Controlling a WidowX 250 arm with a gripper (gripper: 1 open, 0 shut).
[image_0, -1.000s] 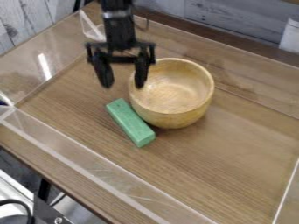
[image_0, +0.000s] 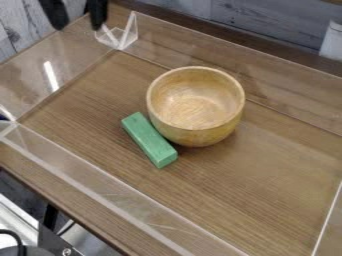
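A round wooden bowl (image_0: 195, 106) stands near the middle of the wooden table. A green oblong block (image_0: 148, 140) lies just left and in front of it, apart from other things except close to the bowl. The gripper (image_0: 78, 30) is at the top left, high and away from both, mostly cut off by the frame's edge and blurred; its dark fingers appear spread apart, with nothing visible between them.
A clear plastic piece (image_0: 119, 36) is at the back left, just right of and below the gripper in the view. Clear raised edges run along the table's left and front. A white object (image_0: 331, 40) stands at the back right. The right of the table is free.
The gripper has moved up and left, away from the bowl and block, to the top edge of the view. The bowl and block look unmoved.
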